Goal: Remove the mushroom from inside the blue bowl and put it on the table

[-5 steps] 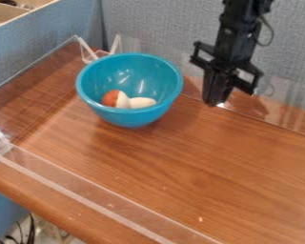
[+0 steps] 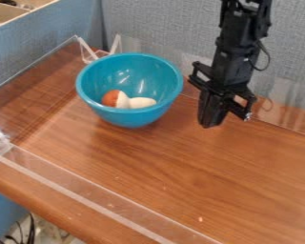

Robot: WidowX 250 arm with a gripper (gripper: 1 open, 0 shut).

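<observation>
The blue bowl (image 2: 88,84) stands upright toward the back left of the wooden table. Inside it lies the mushroom, with an orange-red cap (image 2: 111,98) to the left and a pale, whitish stem (image 2: 137,103) to the right. My black gripper (image 2: 228,119) hangs to the right of the bowl, pointing down over the table and clear of the bowl's rim. Its finger area is dark and small, so I cannot make out whether the fingers are apart or together.
Grey padded walls (image 2: 168,29) close off the back and left. A clear plastic edge strip (image 2: 79,195) runs along the front left. Clear plastic brackets stand behind the bowl. The table's middle and right front are bare.
My gripper has come down and slightly to the left, nearer the table. The bowl and the mushroom in it have not moved.
</observation>
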